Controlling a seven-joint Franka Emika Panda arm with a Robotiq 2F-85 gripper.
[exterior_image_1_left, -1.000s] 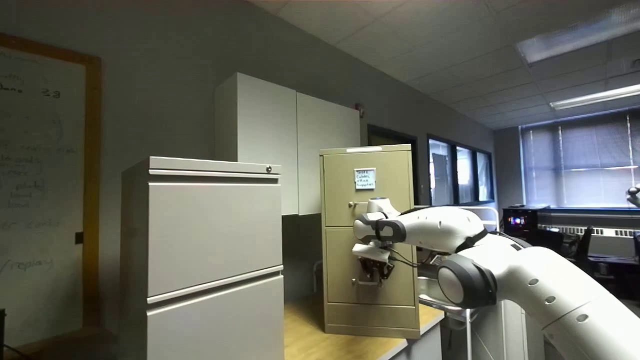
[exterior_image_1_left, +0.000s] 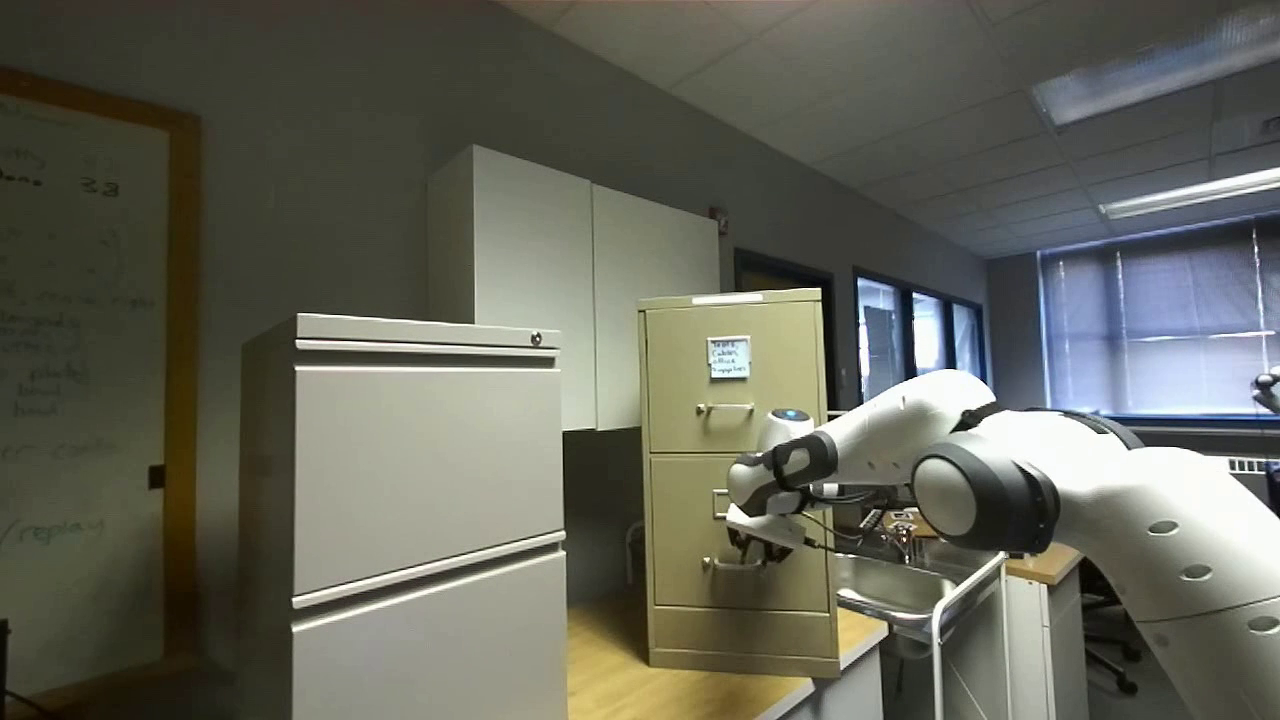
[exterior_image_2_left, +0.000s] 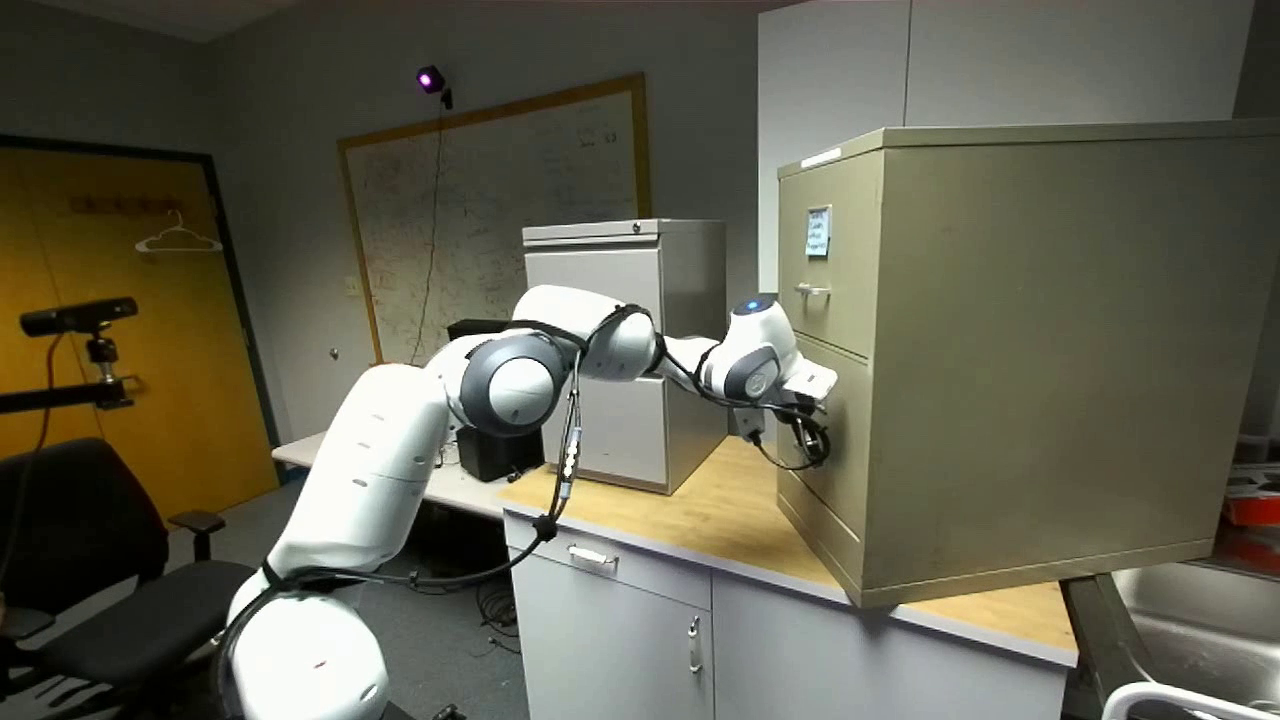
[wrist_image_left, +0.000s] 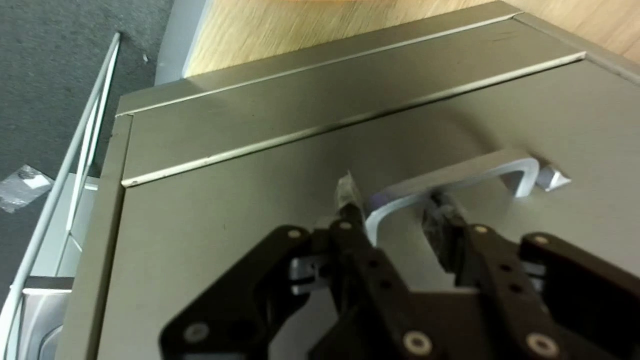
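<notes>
The tan filing cabinet (exterior_image_1_left: 798, 372) has two drawers, both closed. On its lower drawer is a silver handle (wrist_image_left: 480, 171), with a small lock knob (wrist_image_left: 552, 179) beside it. My gripper is at one end of this handle. One finger (wrist_image_left: 348, 195) lies outside the handle's end; the other finger (wrist_image_left: 441, 222) reaches inside its loop, so the end of the handle sits between them. A gap shows between the fingers, which are shut around that end. From the side, the gripper (exterior_image_2_left: 806, 434) is close against the cabinet's front, its fingertips hidden by cables.
A grey filing cabinet (exterior_image_1_left: 426, 462) stands left of the tan one. Both rest on a wooden counter (exterior_image_2_left: 720, 498). The sink (exterior_image_1_left: 894, 584) and a white rail (wrist_image_left: 75, 156) lie on the tan cabinet's other side. Clear floor (wrist_image_left: 78, 72) shows beyond the counter edge.
The wrist has shifted a little right and down in exterior view 1 and turned, with the elbow swung right and up. Both drawers look unmoved.
</notes>
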